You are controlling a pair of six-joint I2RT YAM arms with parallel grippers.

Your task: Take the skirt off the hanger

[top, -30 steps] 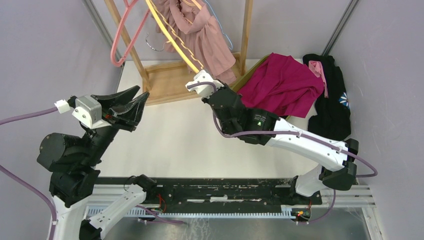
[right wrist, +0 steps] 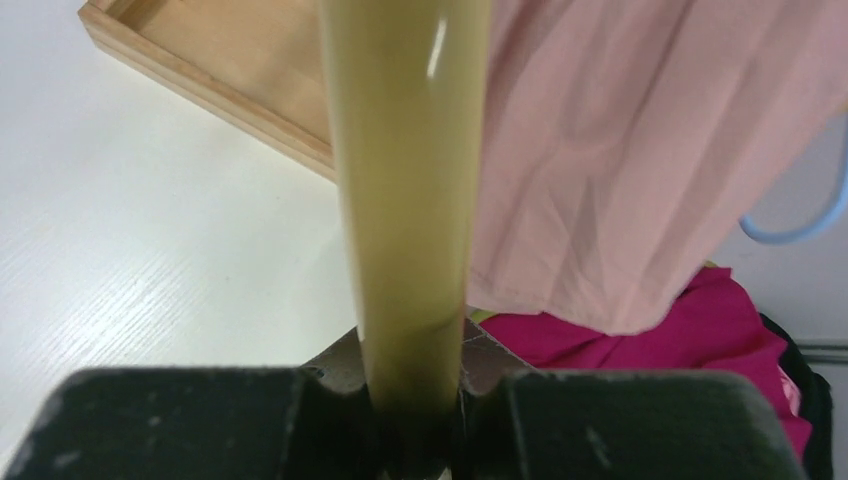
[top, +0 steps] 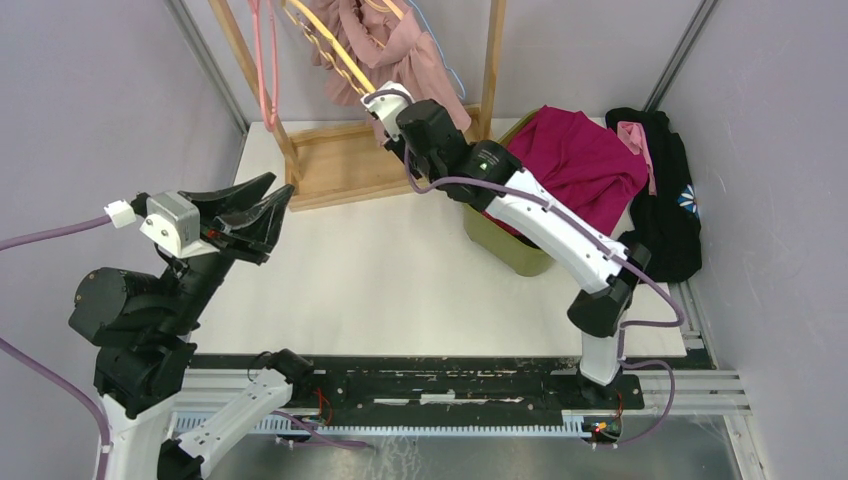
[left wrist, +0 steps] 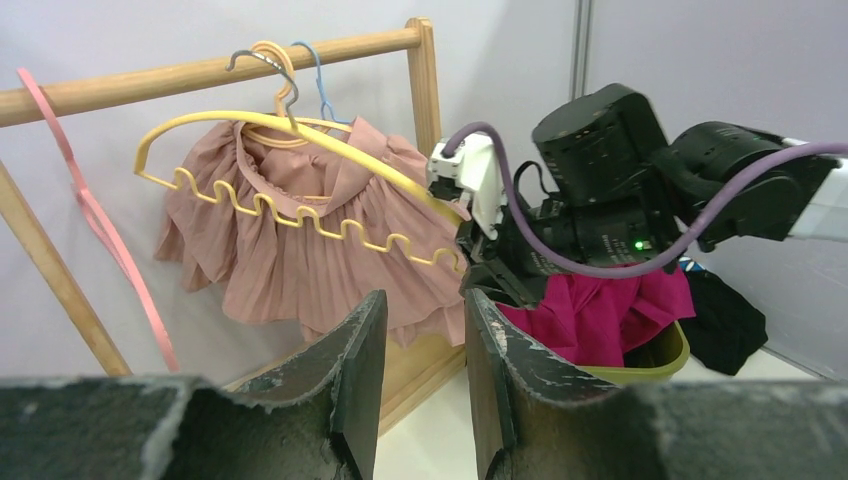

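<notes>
A dusty-pink skirt (top: 430, 85) (left wrist: 270, 260) (right wrist: 630, 160) hangs in the wooden rack, with a yellow hanger (top: 330, 45) (left wrist: 360, 158) (right wrist: 405, 200) in front of it. My right gripper (top: 385, 125) is shut on the hanger's end, which fills the middle of the right wrist view. My left gripper (top: 260, 205) stands apart at the left, part open, with nothing between its fingertips.
The wooden rack (top: 490, 45) has a pink hanger (top: 262, 70) and blue hanger (left wrist: 320, 80). An olive bin (top: 505, 250) with magenta cloth and black clothing (top: 660, 240) lie right. The white table (top: 340, 290) is clear in front.
The right arm has moved toward the rack, carrying the yellow hanger end back and left. The pink hanger swung more upright. The left arm shifted very slightly.
</notes>
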